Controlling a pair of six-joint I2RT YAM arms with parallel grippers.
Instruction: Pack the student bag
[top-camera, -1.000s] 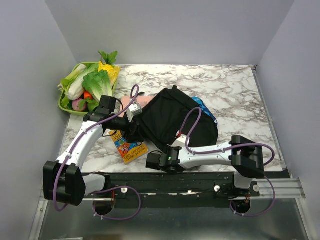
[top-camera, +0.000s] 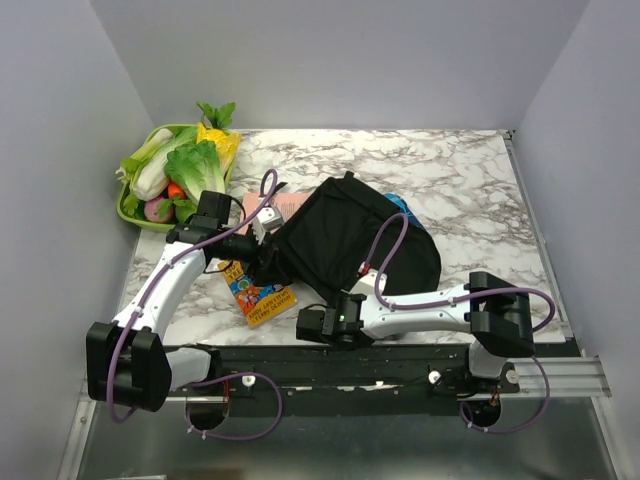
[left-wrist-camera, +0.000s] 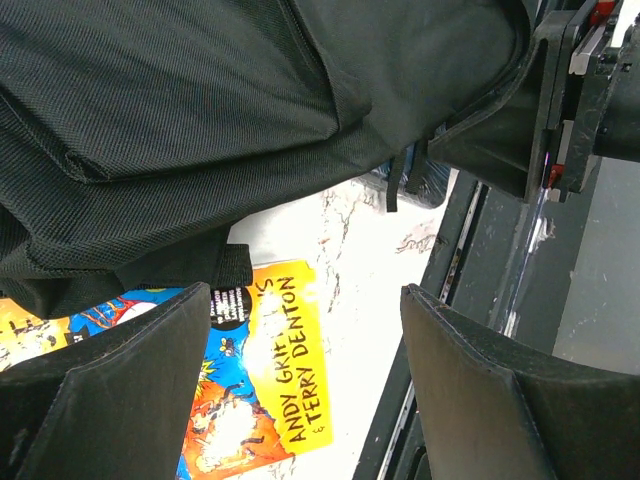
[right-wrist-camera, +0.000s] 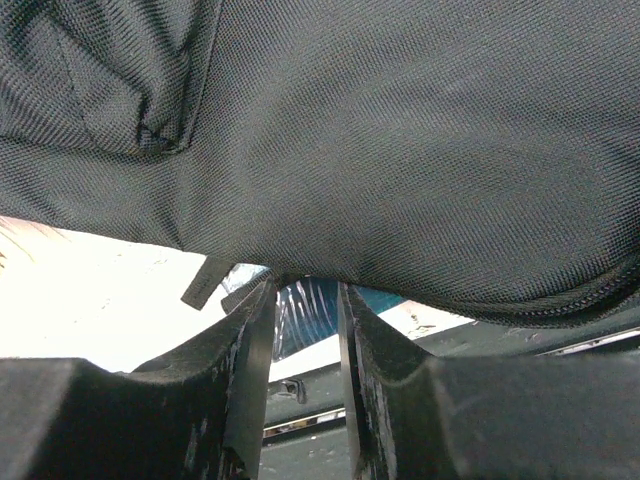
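Note:
The black bag (top-camera: 335, 225) lies flat across the middle of the table, and its dark cloth fills much of both wrist views. A blue item (top-camera: 405, 208) shows at its far right edge. The colourful book (top-camera: 255, 295) rests at the near left, partly overlapped by the bag cloth in the left wrist view. My left gripper is open over the book and the bag's edge, its fingers apart with nothing held. At the bag's near edge, my right gripper has its fingers slightly apart, above a strap and a shiny bluish piece (right-wrist-camera: 305, 315).
A green basket (top-camera: 128, 205) of vegetables stands at the back left. Pink printed paper (top-camera: 290, 203) lies behind the bag, partly hidden. The marble table (top-camera: 470, 190) is otherwise clear at the right and back. Grey walls enclose both sides.
My right arm has shifted slightly to the right. The bag's right edge has moved a little right too, covering more of the blue item. The left arm looks still.

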